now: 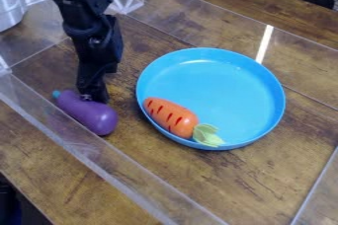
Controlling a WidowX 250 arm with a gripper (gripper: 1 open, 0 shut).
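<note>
A purple toy eggplant with a teal stem lies on the wooden table at the lower left. My black gripper is low, just behind the eggplant at its upper side; the dark fingers are hard to make out, but they do not appear closed round it. To the right, a blue plate holds an orange toy carrot with dark stripes and pale green leaves, lying near the plate's left front rim.
Clear plastic walls edge the work area, one running diagonally along the lower left. A white object sits at the upper left. Bare wooden table lies in front of and behind the plate.
</note>
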